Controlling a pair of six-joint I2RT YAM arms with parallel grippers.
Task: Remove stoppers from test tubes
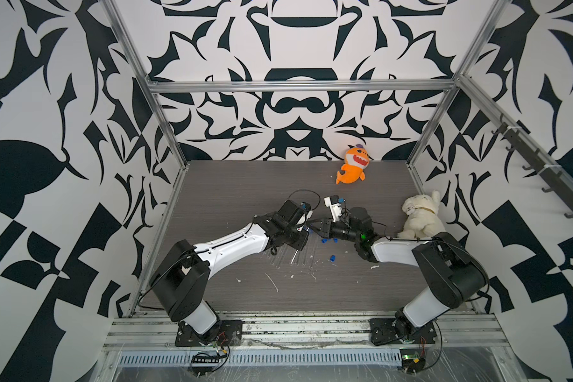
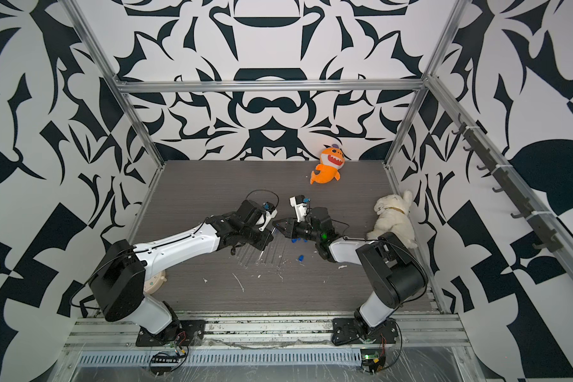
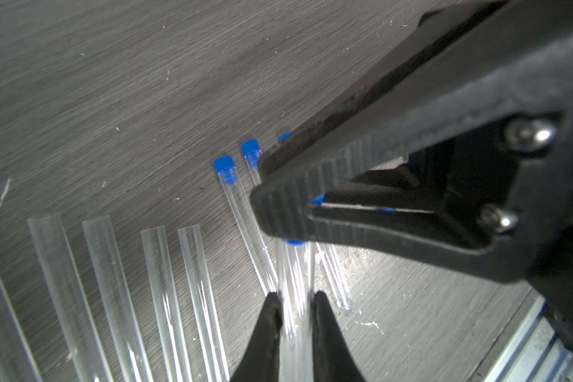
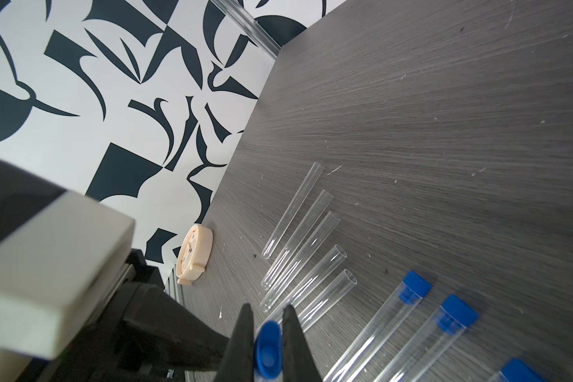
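Note:
My left gripper is shut on an upright clear test tube (image 3: pixel 293 273), in the middle of the left wrist view; a blue stopper shows at its top, partly behind the other gripper's black finger. My right gripper is at that tube's top, its tips round the blue stopper (image 4: pixel 268 350); whether it grips it is hard to tell. Several tubes without stoppers (image 4: pixel 289 210) lie in a row on the table. Others with blue stoppers (image 4: pixel 417 283) lie beside them.
A loose blue piece (image 1: pixel 332 258) lies by my right gripper. An orange shark toy (image 1: pixel 353 165) is at the back, a white plush bear (image 1: pixel 422 213) at the right, a round beige object (image 4: pixel 194 253) at the table's left edge. The back left of the table is clear.

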